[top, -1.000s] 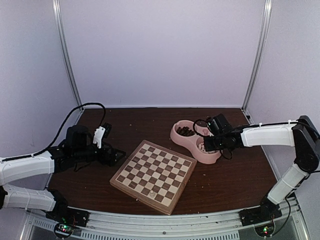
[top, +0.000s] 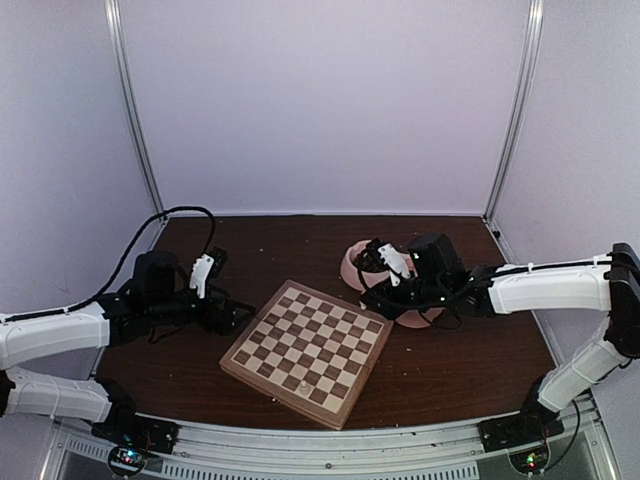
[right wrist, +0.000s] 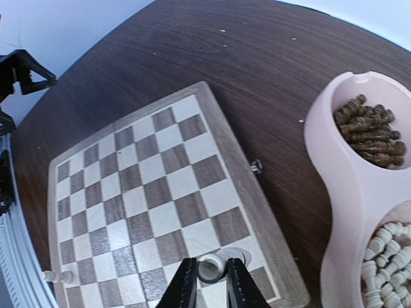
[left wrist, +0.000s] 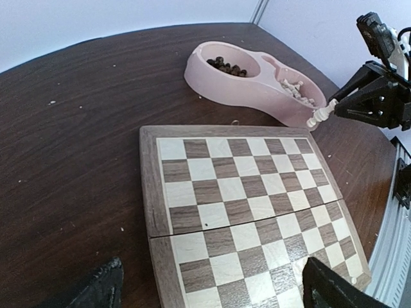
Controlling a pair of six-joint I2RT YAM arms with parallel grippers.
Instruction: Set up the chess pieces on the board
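Note:
The checkered board (top: 308, 350) lies at an angle in the middle of the table. My right gripper is shut on a white chess piece (left wrist: 321, 115), held tilted above the board's edge beside the pink container (left wrist: 221, 94). Another white piece (right wrist: 58, 277) stands on the board's near edge row. Fingers spread, my left gripper is open and empty at the board's left side. Dark pieces (right wrist: 369, 133) fill one bowl of the container, and white pieces (right wrist: 388, 266) lie in the other.
A small metal clasp (right wrist: 256, 166) sticks out from the board's side. Bare dark table (top: 280, 245) stretches behind the board and to its left. Aluminium rails (top: 330, 437) run along the front edge.
My right gripper has come out of the white-piece bowl and moved left toward the board, carrying a white piece. The left arm, board and container have stayed put.

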